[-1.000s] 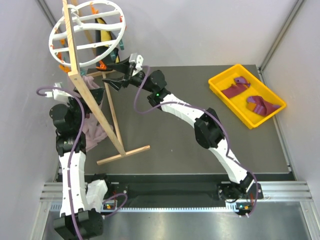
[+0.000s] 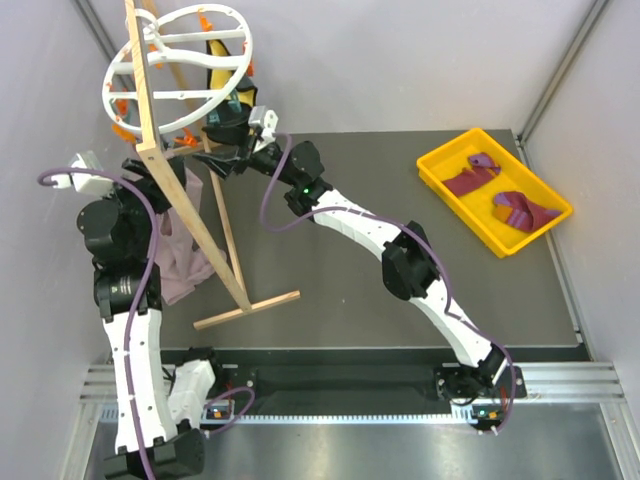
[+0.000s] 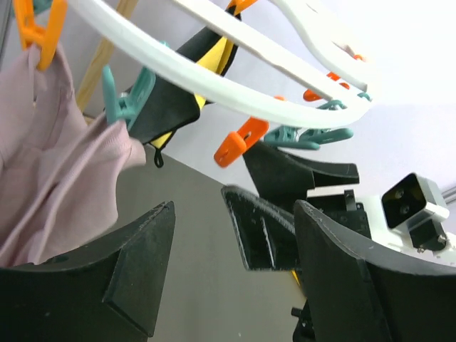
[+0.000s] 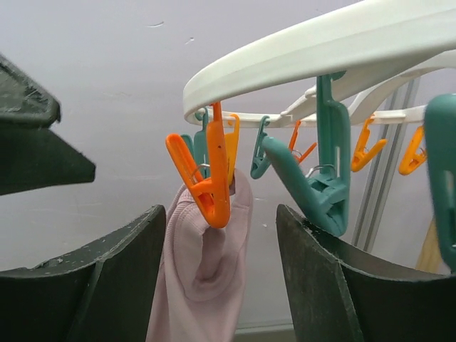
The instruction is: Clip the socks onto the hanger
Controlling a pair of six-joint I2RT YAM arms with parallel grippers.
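Note:
The white round hanger (image 2: 178, 55) hangs on a wooden stand with orange and teal clips. A pink cloth (image 3: 78, 185) hangs from its clips; a yellow-black one (image 3: 167, 100) hangs beside it. My left gripper is open with nothing between its fingers, beside the pink cloth and below the rim. My right gripper is at the hanger, fingers apart below an orange clip (image 4: 214, 185), with the pink cloth seen farther behind between them. Purple socks (image 2: 522, 212) lie in the yellow bin (image 2: 450, 208).
The wooden stand (image 2: 190, 215) rises on the left, close to both arms. The middle and right of the grey table (image 2: 350, 290) are clear apart from the bin.
My left arm has moved left and slightly toward the table's front. My right gripper has shifted slightly left. The hanger has moved a little to the right since about a second ago.

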